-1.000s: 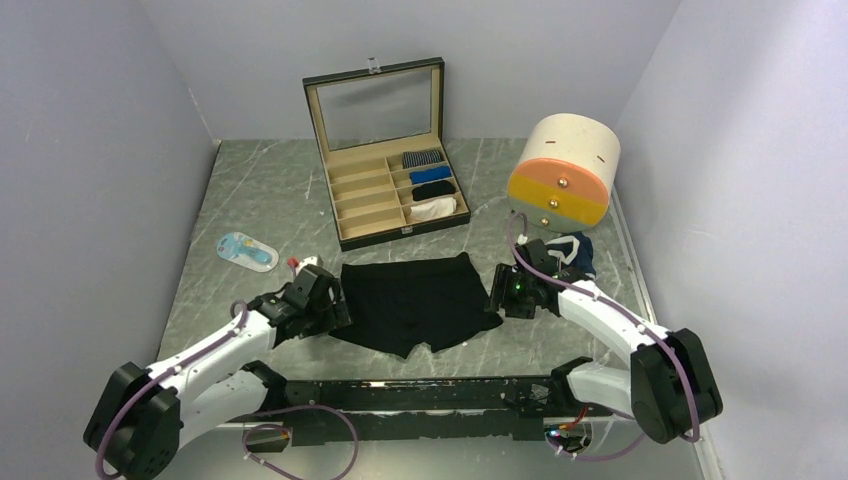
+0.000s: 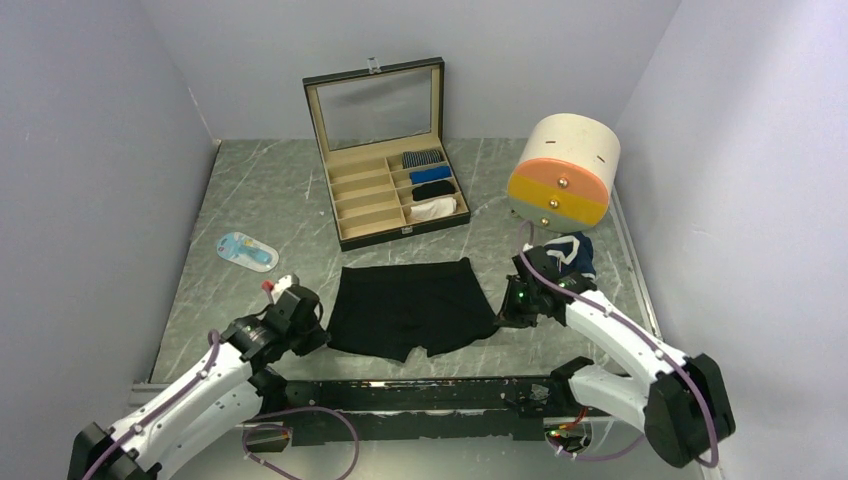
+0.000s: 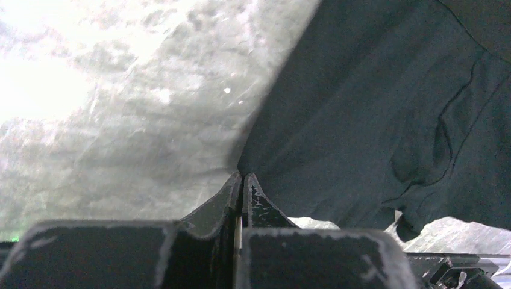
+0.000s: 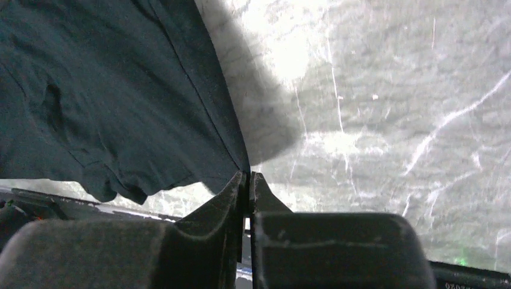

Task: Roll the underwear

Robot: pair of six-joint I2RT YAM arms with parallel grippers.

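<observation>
Black underwear [image 2: 410, 305] lies spread on the grey marbled table, waistband toward the back and legs toward the front edge. At its front left corner my left gripper [image 2: 325, 340] is shut on the fabric; the left wrist view shows the cloth edge [image 3: 289, 174] running into the fingertips. My right gripper [image 2: 502, 321] is shut on the opposite front corner, and in the right wrist view the side seam of the underwear [image 4: 199, 114] ends between the fingertips. The leg hems are slightly wrinkled around the middle notch.
An open glass-lidded organizer box [image 2: 385, 238] stands behind, with several rolled items in its right compartments. A blue packaged item [image 2: 247, 251] lies at left. At right are a round drawer cabinet [image 2: 572, 165] and a dark blue cloth [image 2: 577, 254] behind my right arm.
Both grippers have closed on the front corners. The left has moved outward and toward the front; the corners are drawn slightly outward and the hem sits a little lower.
</observation>
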